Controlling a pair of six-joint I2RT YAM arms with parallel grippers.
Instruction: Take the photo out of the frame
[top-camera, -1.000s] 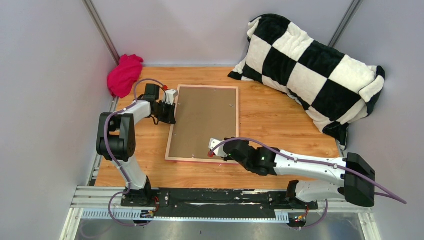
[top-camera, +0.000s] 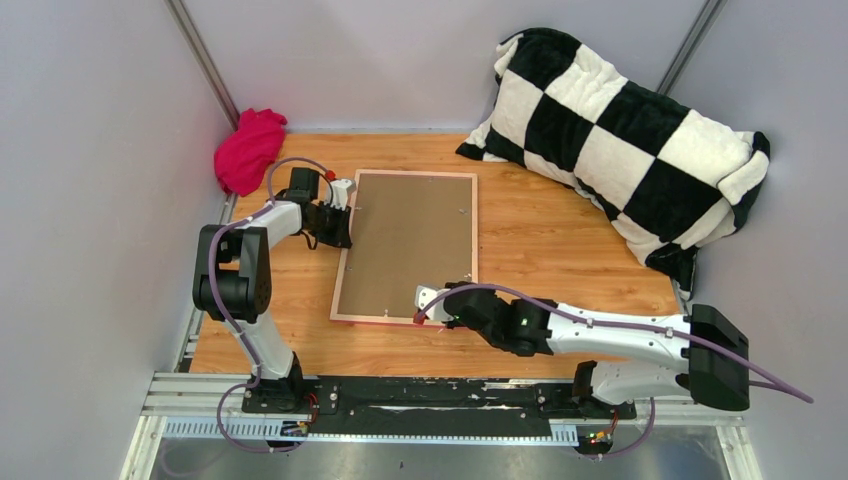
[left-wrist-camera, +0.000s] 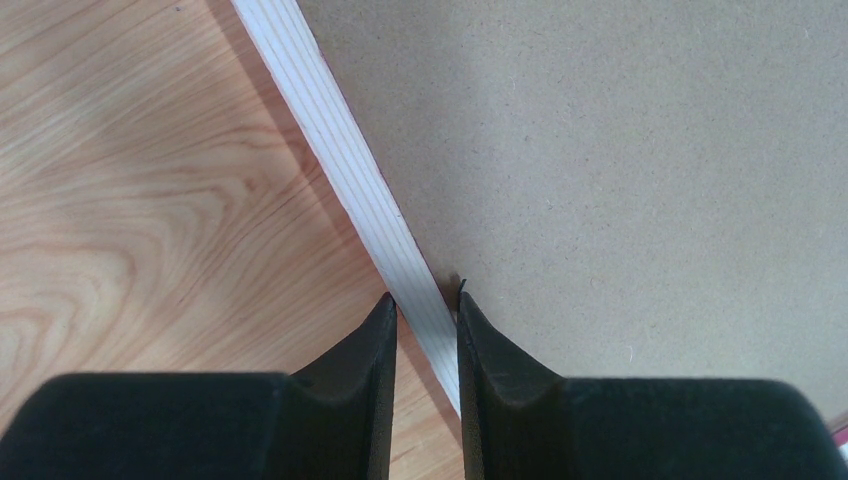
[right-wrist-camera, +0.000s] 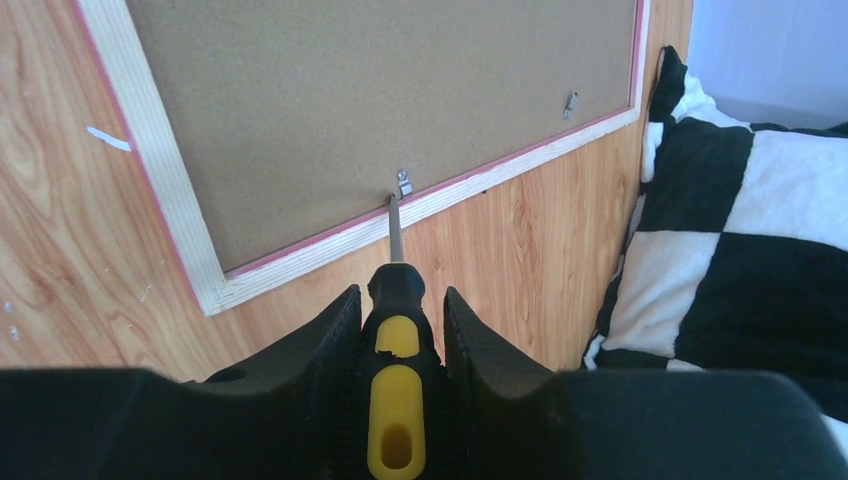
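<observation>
The picture frame (top-camera: 474, 215) lies back up on the wood table, its brown backing board (top-camera: 405, 240) held by small metal clips. My left gripper is shut on the left wooden rail (left-wrist-camera: 350, 170). My right gripper is shut on a screwdriver (right-wrist-camera: 396, 420) with a black and yellow handle; its tip is at the inner edge of a frame rail, beside a metal clip (right-wrist-camera: 404, 186). Another clip (right-wrist-camera: 570, 103) sits farther along the board.
A checkered cushion (top-camera: 620, 150) fills the back right, and a red cloth (top-camera: 250, 150) lies at the back left. Bare table (top-camera: 560, 250) shows right of the frame.
My right gripper has shifted slightly toward the front edge of the top view. My left gripper stays still on the rail.
</observation>
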